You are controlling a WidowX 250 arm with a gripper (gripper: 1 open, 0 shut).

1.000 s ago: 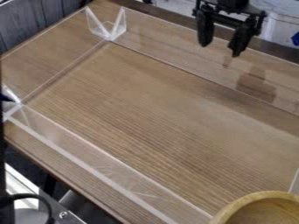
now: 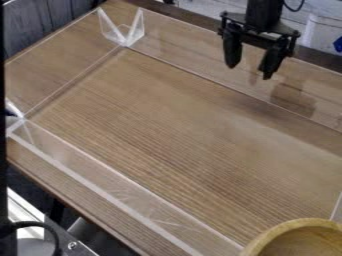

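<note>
My black gripper (image 2: 250, 58) is at the top right of the camera view, over the far part of the wooden table (image 2: 167, 150), its two fingers apart and nothing between them. A wooden bowl (image 2: 274, 238) sits at the bottom right corner, cut off by the frame. A small blue object (image 2: 11, 122) shows at the left edge, too small to identify.
Clear plastic edging (image 2: 107, 180) runs round the table's sides, with a folded clear piece (image 2: 123, 30) at the back left. The middle of the table is empty. Dark equipment and cables (image 2: 34, 235) lie beyond the lower left edge.
My gripper has shifted slightly over the last second, a little left and down in the view. The bowl and table look unchanged.
</note>
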